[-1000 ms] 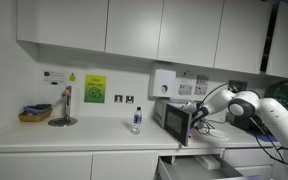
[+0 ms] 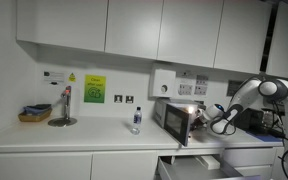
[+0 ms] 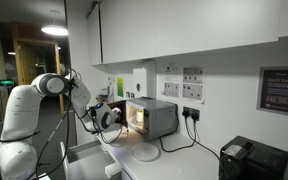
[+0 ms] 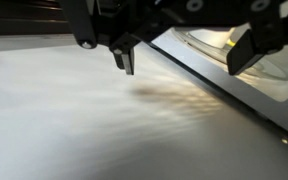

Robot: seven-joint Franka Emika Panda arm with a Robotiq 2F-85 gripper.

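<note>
The microwave stands on the counter with its dark door swung open and its inside lit. My gripper is open, with nothing between its fingers. In the wrist view its two dark fingers stand wide apart over a pale, shiny surface. Beyond the right finger, part of a glass turntable shows inside the microwave, with something pale and yellowish on it, cut off by the gripper. From outside, the gripper is small and partly hidden near the microwave's open front.
A white plate lies on the counter beside the microwave, and a black appliance is farther along. An open drawer juts out below the arm. The bottle and the tap stand left of the microwave.
The arm has drawn back to the right and folded more, with its wrist lower beside the open door. The door looks much the same. More light shows by the door edge now.
</note>
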